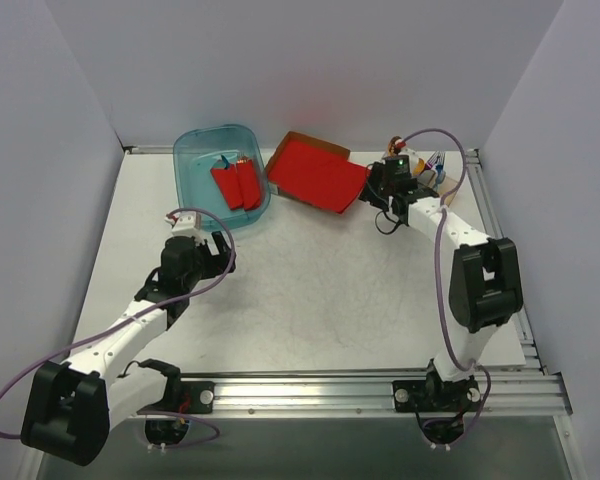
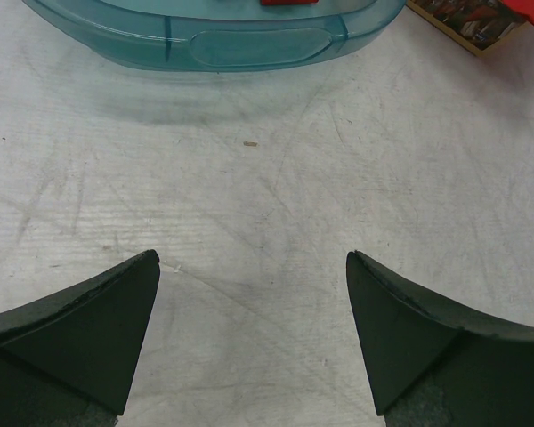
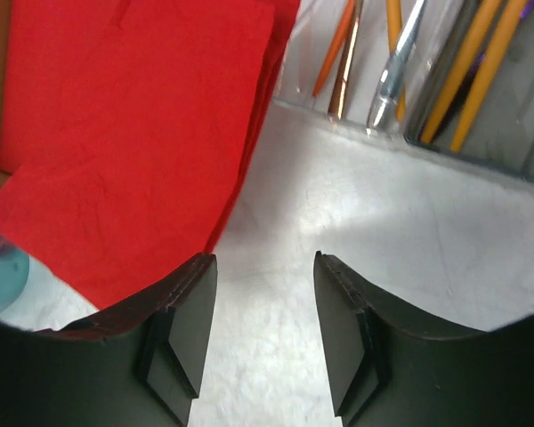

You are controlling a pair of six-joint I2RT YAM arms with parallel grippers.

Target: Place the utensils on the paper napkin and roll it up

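Red paper napkins [image 1: 310,172] lie on a brown box, with one corner jutting past its right side. My right gripper is open just beside that corner; the napkin edge [image 3: 227,200] passes by its left finger, and the space between the fingers shows only bare table. Loose utensils [image 1: 437,163] stand in a clear organizer at the back right, partly hidden by the right arm. Over bare table in front of the teal bin, my left gripper is open and empty.
The teal bin [image 1: 183,180] at the back left contains red rolled bundles [image 1: 238,184]. The clear organizer's edge [image 3: 374,135] is close ahead of the right gripper, holding brushes and pencils. The table's middle [image 1: 300,290] is clear.
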